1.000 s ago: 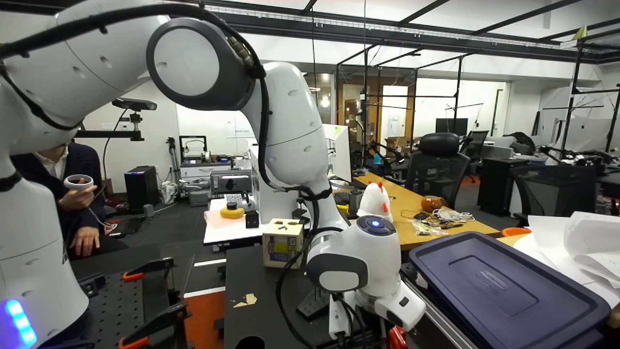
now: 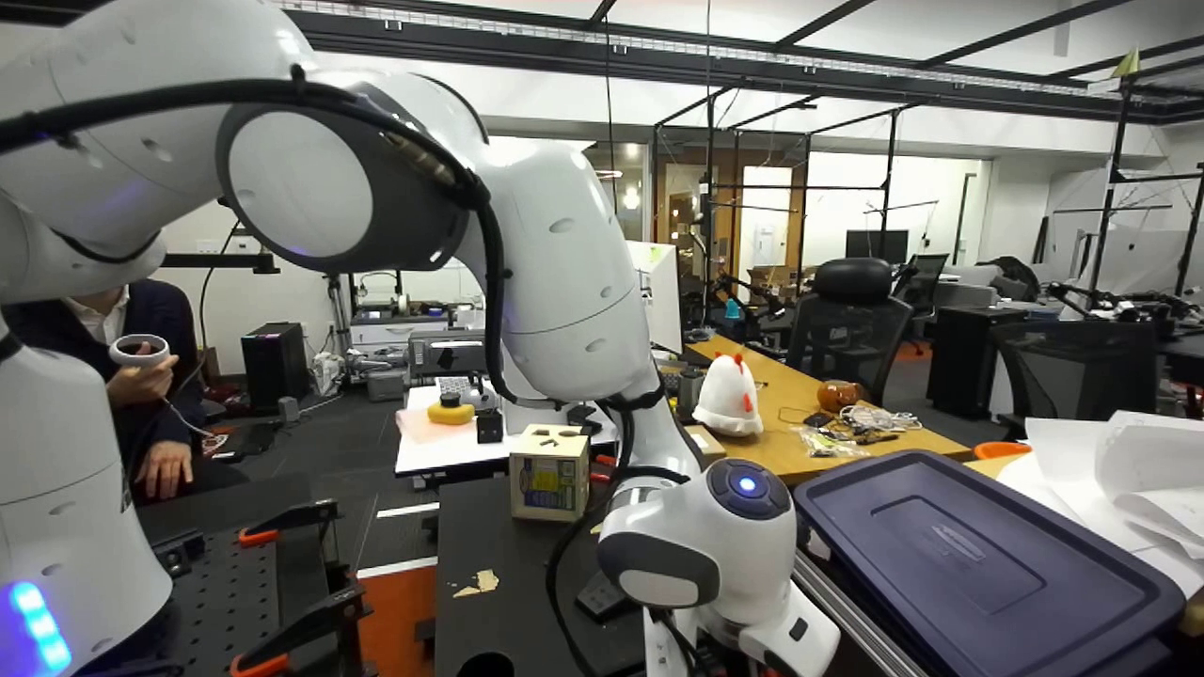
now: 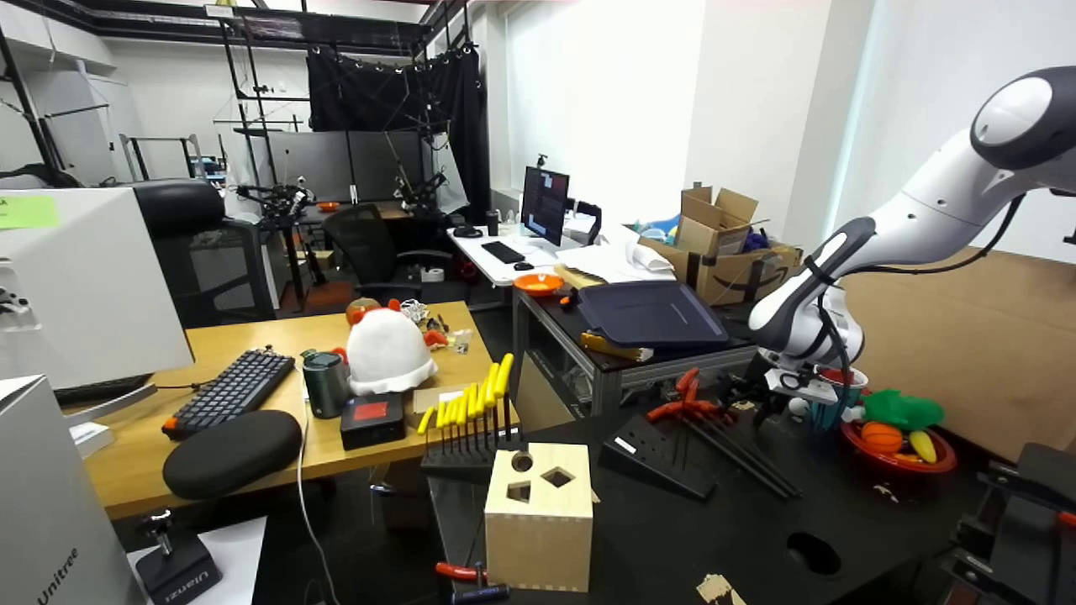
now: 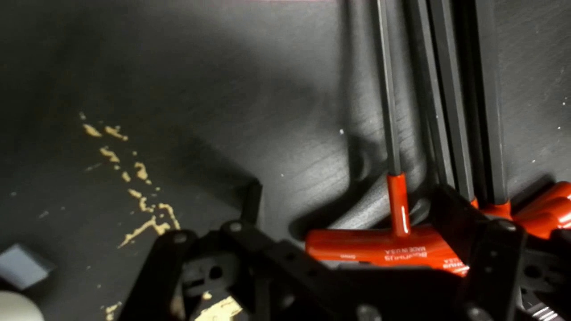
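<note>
Red T-handled hex keys (image 4: 374, 247) lie on the black table, their long dark shafts pointing to the top of the wrist view. My gripper is open above them. Between its fingers is the nearest key's handle, crosswise, with nothing gripped. The left finger (image 4: 252, 202) stands clear of that handle's left end; the right one overlaps the handle's right part in view. Whether the fingers touch anything cannot be told. In exterior view 2 the red handles (image 3: 691, 402) show beside the hand, while exterior view 1 cuts off the fingers below the frame.
A black hex-key stand (image 3: 657, 455) and a wooden shape box (image 3: 540, 519) share the table. Beyond the hand is a red bowl of toy produce (image 3: 898, 454), near a teal container (image 3: 829, 408). A dark lid (image 2: 982, 564) lies beside the arm.
The arm has come down and the hand is lower, shifted slightly right in exterior view 1. A red handle seen below the hand there earlier is now out of sight.
</note>
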